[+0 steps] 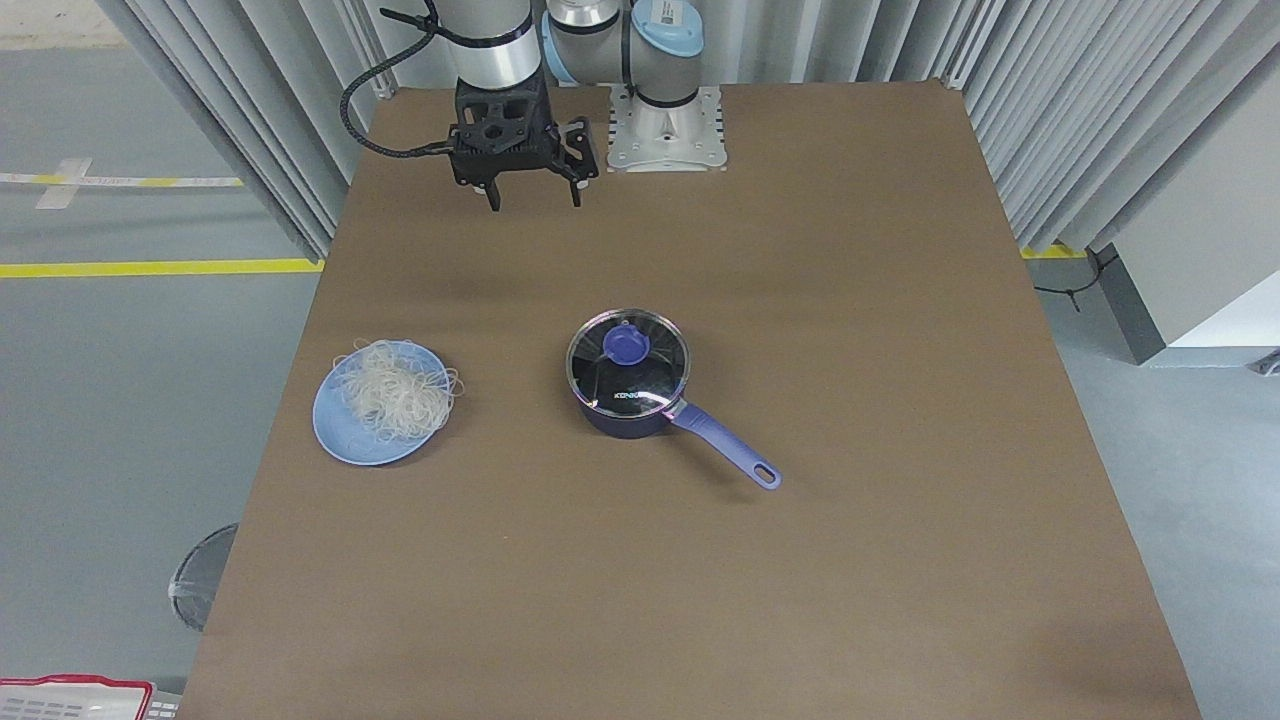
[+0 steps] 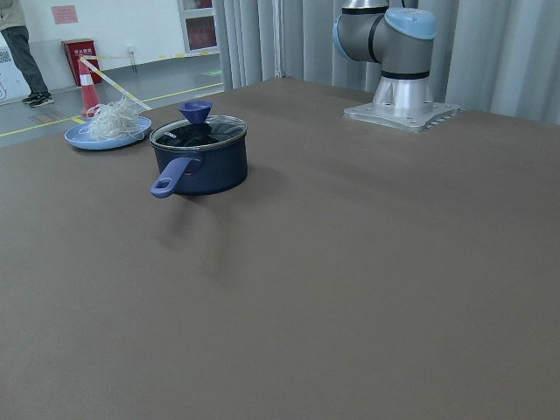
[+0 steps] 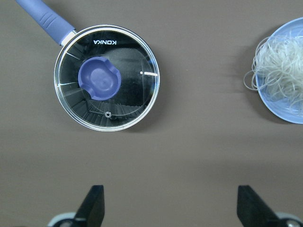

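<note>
A blue saucepan with a glass lid (image 1: 630, 372) sits mid-table, its handle (image 1: 725, 442) angled toward the front right; the lid has a blue knob (image 3: 99, 78). Left of it in the front view, a light blue plate (image 1: 342, 426) holds a loose pile of white noodle-like strands (image 1: 396, 390). My black gripper (image 1: 535, 199) is raised over the back of the table, beyond the pan. In the wrist view the two fingertips (image 3: 97, 198) are widely parted along the lower edge, nothing between them, with pan and plate beyond. The left view shows the pan (image 2: 210, 171) standing upright.
The brown table (image 1: 900, 504) is otherwise clear, with much free room at the front and right. My arm's base plate (image 1: 666, 150) stands at the back edge, with grey curtains behind it. A red-rimmed basket (image 1: 72, 702) lies off the table at the lower left.
</note>
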